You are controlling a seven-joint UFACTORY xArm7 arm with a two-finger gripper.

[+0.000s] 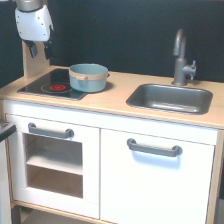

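My white gripper point(38, 49) hangs at the top left, above the counter's back left corner. Its two dark fingers point down and stand apart, with nothing visible between them. Lower and to the right, a blue-grey pot point(88, 77) with a beige handle sits at the right side of the black cooktop point(42, 90). The gripper is clear of the pot. A red ring marks a burner on the cooktop's left part.
A metal sink point(170, 97) with a grey faucet point(180, 62) occupies the counter's right side. Wooden countertop point(118, 90) lies bare between pot and sink. Below are an open-fronted cabinet point(55, 158) and a closed white door point(150, 185). A dark handle point(6, 131) juts in at the left edge.
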